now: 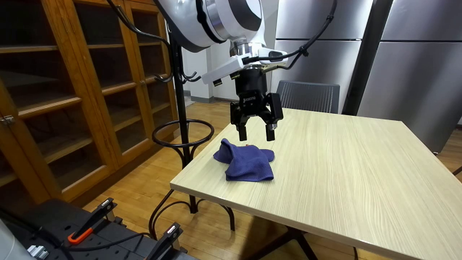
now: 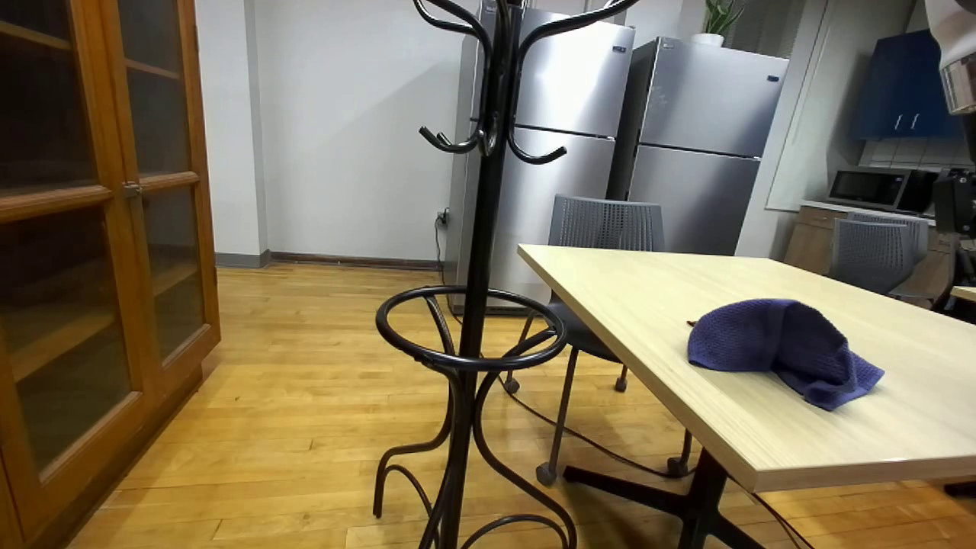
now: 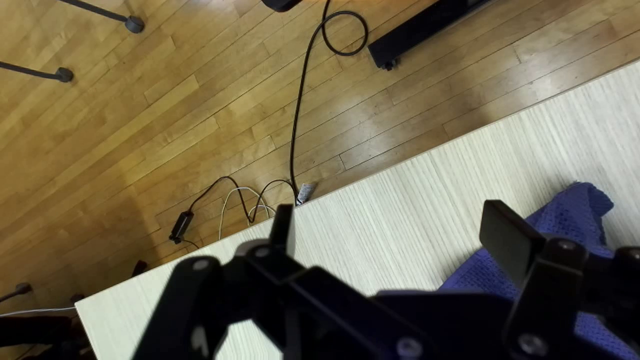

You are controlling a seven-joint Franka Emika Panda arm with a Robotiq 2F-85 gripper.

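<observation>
A crumpled dark blue cloth (image 1: 249,164) lies near the left front corner of the pale wooden table, one end bunched up into a hump. From the second exterior view the cloth (image 2: 768,343) looks domed and folded. Above the table, over the far side of the cloth, my gripper (image 1: 257,133) points down. It is open, with its fingers well apart and nothing between them. In the wrist view the cloth (image 3: 570,222) is at the lower right, partly hidden behind one of the fingers (image 3: 510,240). Something small and brownish (image 2: 691,322) peeks out behind the cloth, too small to identify.
A black coat stand (image 1: 183,125) rises close to the table's left edge. Behind the table stands a grey chair (image 1: 308,96). The table's right side and middle are bare. A wooden glass-door cabinet (image 1: 78,86) fills the left side.
</observation>
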